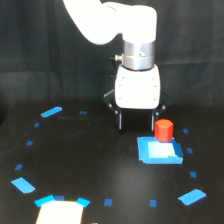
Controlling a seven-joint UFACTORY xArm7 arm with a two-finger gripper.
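Note:
A small red block (163, 130) stands at the back edge of a blue tray (145, 151) with a pale inside, on the right of the dark table. Its base overlaps the tray's back rim; whether it rests on the rim or just behind it I cannot tell. My gripper (137, 122) is down to the left of the block, its two thin dark fingers spread apart. The right finger is close beside the block, and contact is unclear. Nothing shows between the fingers.
A pale object (60, 212) on a blue base is cut off at the bottom left. Several blue tape strips and small squares mark the table (95, 170). Its middle and left are clear.

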